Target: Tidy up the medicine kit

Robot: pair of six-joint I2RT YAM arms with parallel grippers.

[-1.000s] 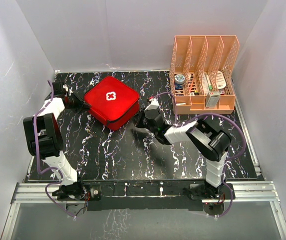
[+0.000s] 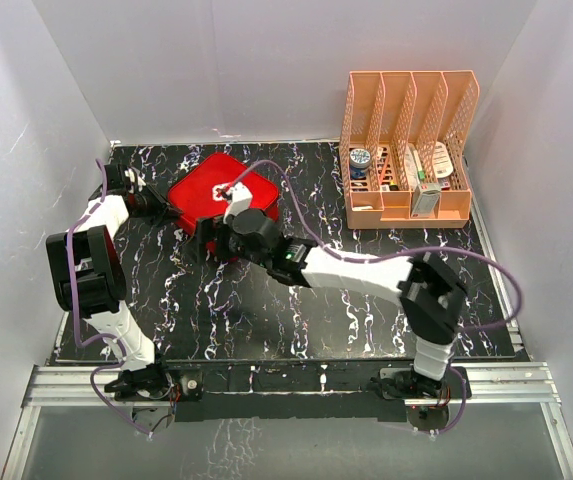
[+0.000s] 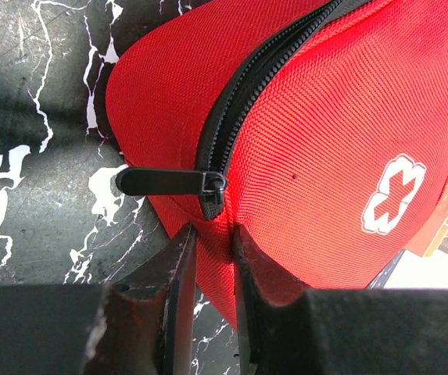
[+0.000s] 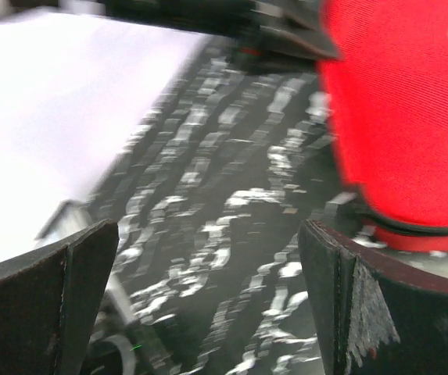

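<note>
The red medicine kit (image 2: 198,182) lies at the back left of the table, its white cross logo showing in the left wrist view. My left gripper holds its fingers at the kit's corner, pinching the fabric just beside the end of the black zipper and its pull tab (image 3: 165,181). My right gripper stands open above the kit's front side in the top view; in the right wrist view, blurred, the kit and zipper lie right of its fingers, with dark table between them.
A peach organizer (image 2: 406,208) with jars, boxes and small items stands at the back right. The front middle of the marble table (image 2: 266,320) is clear apart from the right arm over it. Pale walls enclose the sides and back.
My right arm has swept left from beside the kit to over it, now covering part of its top and logo in the top view. The left arm and kit look unmoved.
</note>
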